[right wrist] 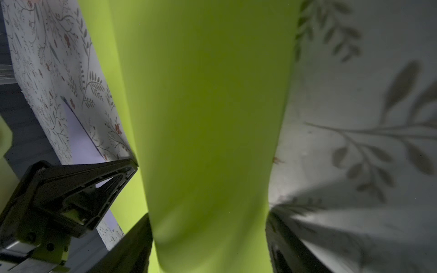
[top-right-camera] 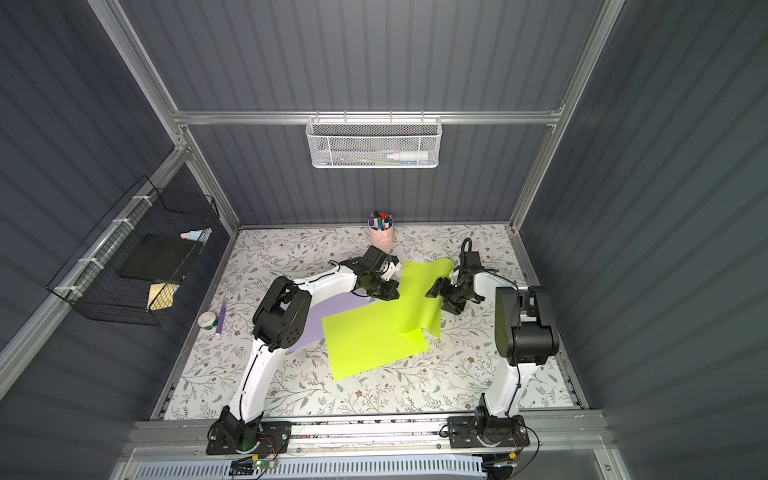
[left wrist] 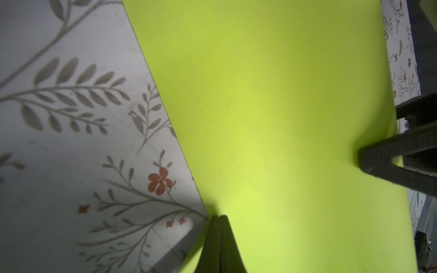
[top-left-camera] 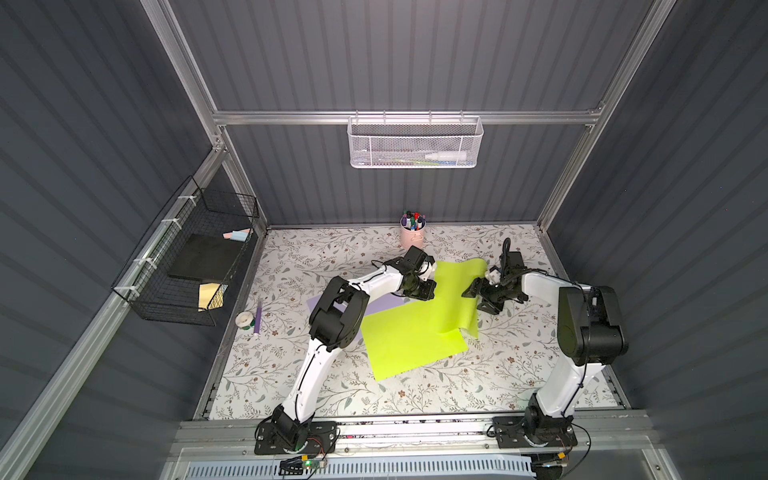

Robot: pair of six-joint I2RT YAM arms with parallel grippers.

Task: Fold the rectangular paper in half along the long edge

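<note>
A yellow-green sheet (top-left-camera: 454, 280) curls up along its right side, where my right gripper stands open with the bent paper between its fingers, not closed on it. A second flat yellow-green piece (top-left-camera: 404, 344) shows at the front, continuous with or under the first; I cannot tell which. My left gripper is shut, its tips at the sheet's left edge, pressed on or just over the paper.
A lilac sheet (top-left-camera: 324, 304) lies beneath at the left. A pink pen cup (top-left-camera: 412, 236) stands at the back. A tape roll (top-left-camera: 244, 320) lies far left. The table is clear at front right.
</note>
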